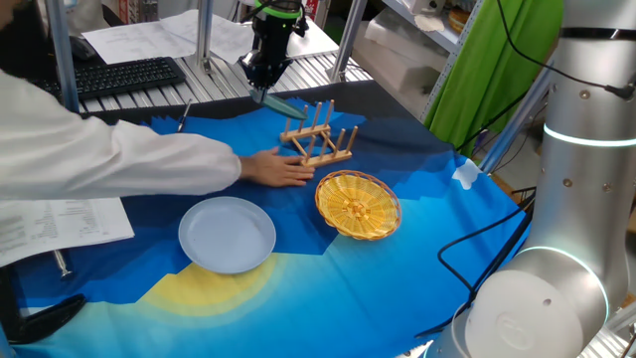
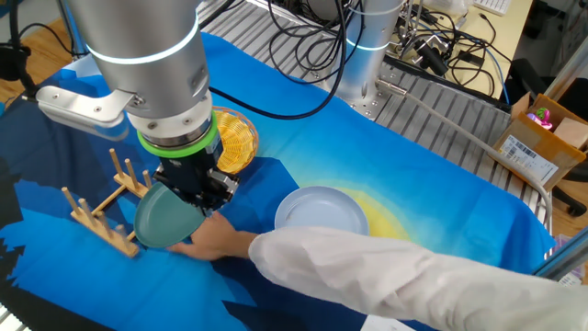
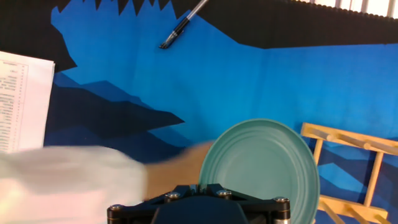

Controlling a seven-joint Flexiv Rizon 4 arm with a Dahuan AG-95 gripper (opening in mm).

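A green plate (image 1: 286, 106) hangs in the air, tilted, with my gripper (image 1: 260, 93) shut on its rim. In the wrist view the plate (image 3: 264, 165) reaches forward from the fingertips, and the rack lies to its right. The wooden dish rack (image 1: 320, 146) stands on the cloth with its pegs upright, just below and beside the plate. A blue-grey plate (image 1: 228, 235) lies flat on the table. Near it is a round yellow wicker basket (image 1: 358, 205), empty. Exterior view 2 shows the held plate (image 2: 167, 219) partly over the rack's edge.
A person's hand (image 1: 278, 169), in a white sleeve (image 1: 109, 162), reaches to the rack's near side, close to my gripper. Papers (image 1: 60, 234) lie at the left, a pen (image 1: 185, 116) farther back. The front right of the cloth is clear.
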